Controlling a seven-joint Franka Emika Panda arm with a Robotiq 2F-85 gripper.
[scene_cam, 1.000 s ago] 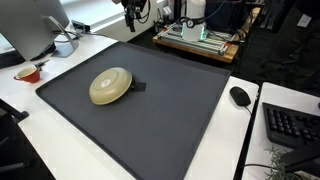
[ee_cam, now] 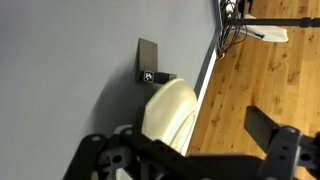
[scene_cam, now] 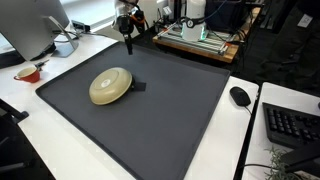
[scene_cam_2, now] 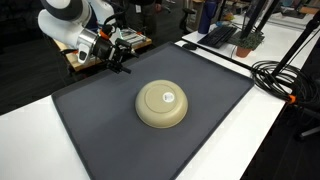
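A beige bowl lies upside down on the dark grey mat; its pale base with a white sticker shows in exterior view 2. Beside it on the mat is a small black block, which the wrist view shows near the bowl's rim. My gripper is at the far edge of the mat, apart from the bowl; exterior view 2 has it at the left. In the wrist view its fingers stand wide apart, and the bowl appears beyond them. Nothing is held.
A red cup stands on the white table at the left. Mouse and keyboard lie on the right. Coiled black cable rests on the table. Most of the mat is bare.
My gripper has come down and a little toward the mat's far edge over the last second. The bowl and the black block have stayed in place.
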